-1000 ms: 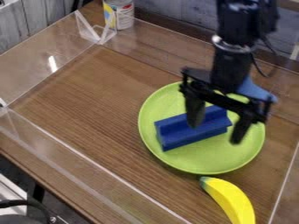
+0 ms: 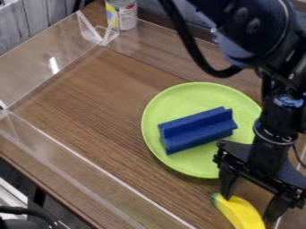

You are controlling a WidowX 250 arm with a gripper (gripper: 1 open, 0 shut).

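Observation:
A yellow banana (image 2: 241,214) lies on the wooden table at the bottom right, partly under my gripper (image 2: 249,186). The gripper is open, its dark fingers low over the banana's upper end. Behind it, a blue block (image 2: 191,132) rests on a green plate (image 2: 180,100). The plate's right part is hidden by my arm.
A can (image 2: 121,12) stands at the back left beside a clear plastic piece (image 2: 98,27). A clear edge strip runs along the table's left side, with a dark cable at the bottom left. The left middle of the table (image 2: 89,107) is free.
My gripper has moved down and toward the front, from over the green plate to over the banana, which it now partly hides.

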